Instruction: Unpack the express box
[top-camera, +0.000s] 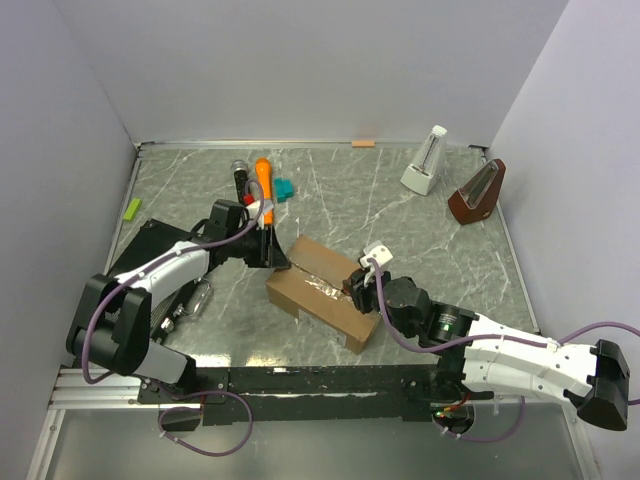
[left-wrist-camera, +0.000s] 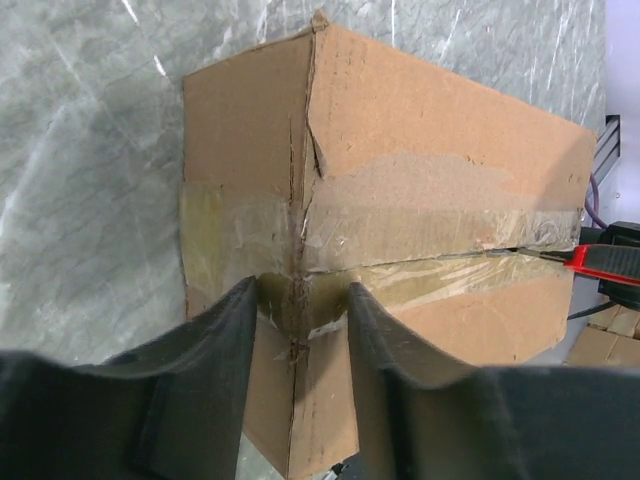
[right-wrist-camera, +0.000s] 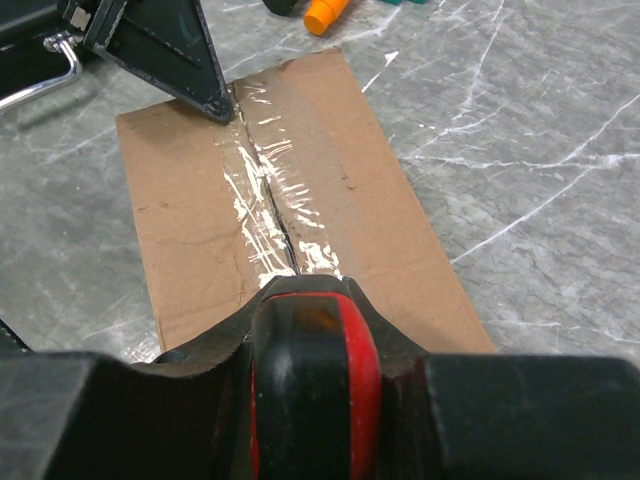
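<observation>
The taped cardboard box (top-camera: 315, 305) lies at the middle front of the table, a slit running along its tape. My left gripper (top-camera: 275, 260) is at the box's left end; in the left wrist view its part-open fingers sit over the taped edge. My right gripper (top-camera: 360, 290) is at the box's right end, shut on a black and red cutter, whose blade, in the left wrist view (left-wrist-camera: 610, 262), sits in the tape seam.
An orange tool (top-camera: 264, 180), a dark tool (top-camera: 240, 175) and a teal piece (top-camera: 283, 189) lie behind the box. Two metronomes (top-camera: 475, 195) stand back right. A black mat and metal items occupy the left. The back middle is clear.
</observation>
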